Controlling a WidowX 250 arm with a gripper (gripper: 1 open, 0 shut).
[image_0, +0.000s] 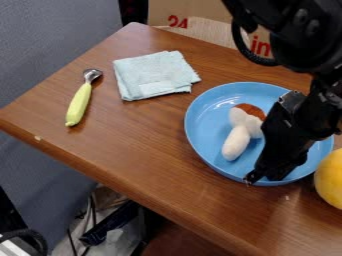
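Note:
The black gripper (267, 165) reaches down over the right part of a blue plate (214, 113), its tip low near the plate's front right. Whether its fingers are open or shut cannot be made out. On the plate lies a white toy mushroom (237, 140) with an orange-brown piece (251, 108) behind it, just left of the gripper.
A folded pale cloth (154, 74) lies behind the plate. A yellow-handled scoop (79, 103) is near the table's left edge. A yellow round object (330, 181) sits at the right. The front left of the wooden table (134, 145) is clear.

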